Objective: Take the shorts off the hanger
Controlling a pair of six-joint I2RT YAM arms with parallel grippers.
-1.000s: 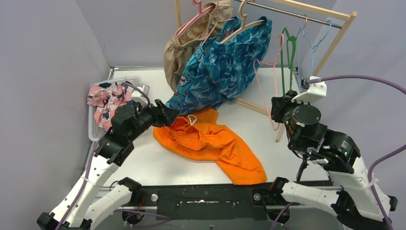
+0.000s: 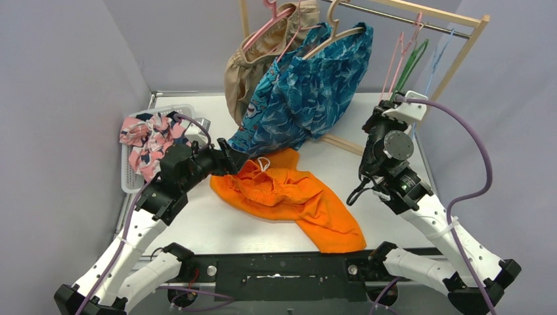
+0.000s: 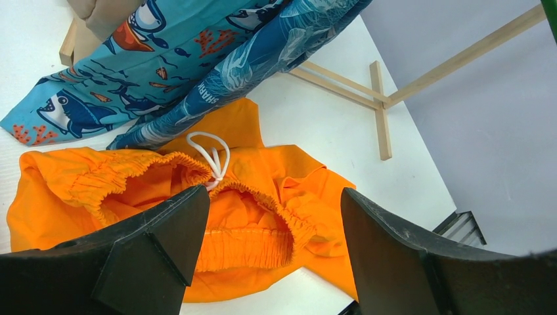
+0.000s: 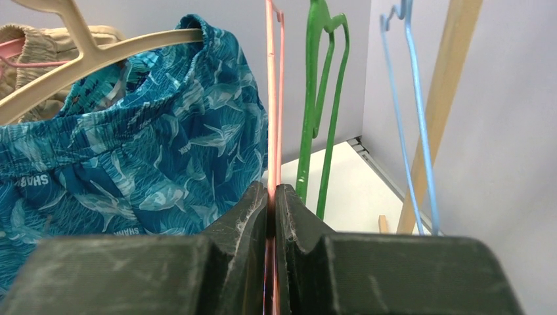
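Observation:
Orange shorts point(image 2: 279, 193) lie loose on the white table, with no hanger in them and a white drawstring showing in the left wrist view. Above their waistband is my left gripper, its fingers wide apart and empty. In the right wrist view, my right gripper is shut on a thin pink hanger point(image 4: 271, 118), which hangs bare of clothing near the rail point(image 2: 394, 16). Blue shark-print shorts point(image 2: 322, 82) hang on a beige hanger point(image 2: 334, 36), beside teal shorts point(image 3: 151, 72) with a shark pattern.
Beige shorts point(image 2: 246, 72) hang on the rack's left. Bare green point(image 4: 315, 98) and light blue hangers point(image 4: 420, 118) are right of the pink one. A basket point(image 2: 126, 174) with pink patterned cloth stands at the left. Table space right of the orange shorts is clear.
My right arm has moved left and back toward the rail. The pink hanger, held out low and tilted a second ago, now hangs upright near the rail. The left arm is nearly still.

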